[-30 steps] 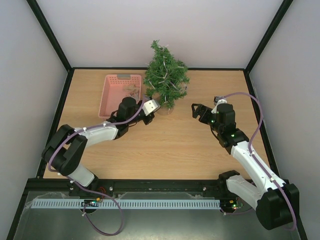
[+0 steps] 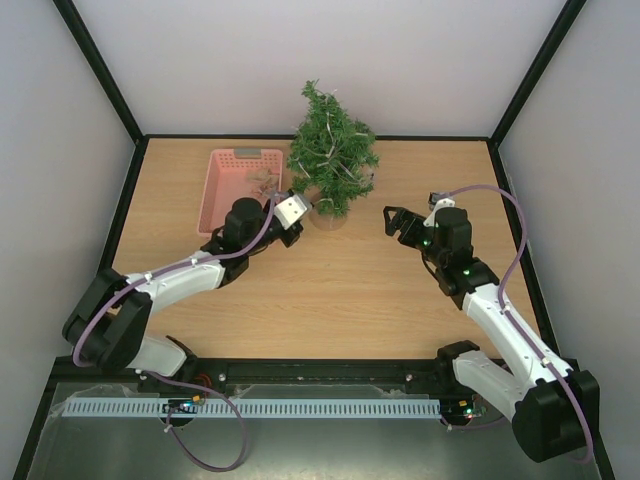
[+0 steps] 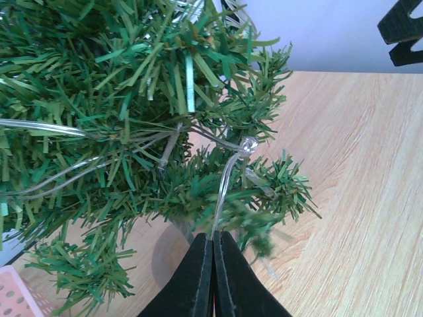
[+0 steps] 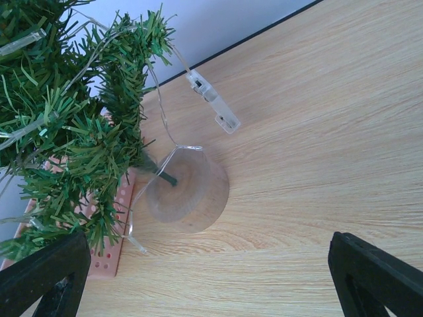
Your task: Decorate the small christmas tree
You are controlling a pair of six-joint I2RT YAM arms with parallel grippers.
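The small green tree (image 2: 332,150) stands upright at the back middle of the table in a round, pale base (image 4: 188,191). Thin clear light wire (image 3: 225,178) runs among its branches. Low at the tree's front left, my left gripper is shut. In its wrist view the wire drops to the fingertips; whether it is pinched or passes behind them I cannot tell. To the right of the tree, my right gripper stands open with nothing between its fingers. A clear connector (image 4: 215,102) dangles from the wire beside the base.
A pink basket (image 2: 212,200) sits left of the tree, with some brownish items (image 2: 264,183) inside. Bare tabletop (image 2: 340,310) stretches across the front and right. Walls close in the back and both sides.
My left arm has drawn back slightly to the left, and its gripper has shifted a little left. The right arm and the tree look unmoved.
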